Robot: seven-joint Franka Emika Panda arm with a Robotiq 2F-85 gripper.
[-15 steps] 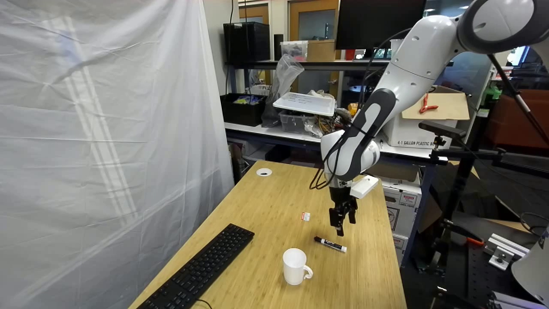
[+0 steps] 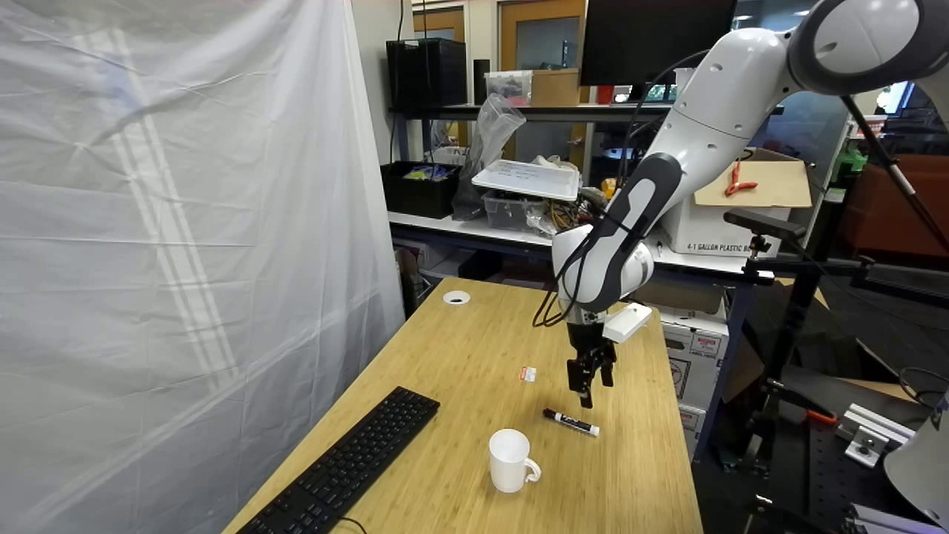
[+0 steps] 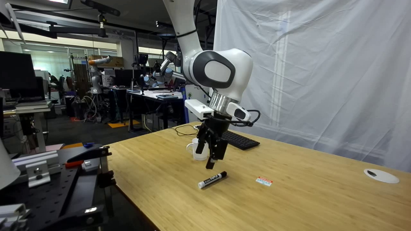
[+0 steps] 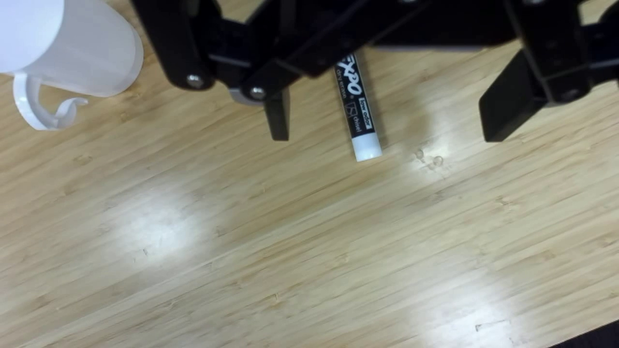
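A black and white Expo marker lies flat on the wooden table, apart from the white mug that stands upright near it. My gripper hangs above the table close to the marker, open and with nothing in its fingers. In the wrist view the marker appears between the two spread fingers, nearer the left one, its white end showing and its other end hidden behind the gripper. The mug shows at the upper left there, partly cut off. From the second exterior side, the marker is below the fingertips.
A black keyboard lies along the table's left edge. A small red and white label and a round white disc are on the tabletop. Bare wood surrounds the marker on several sides.
The arm and open gripper have shifted very slightly left in exterior view 1. The marker and mug have stayed in place.
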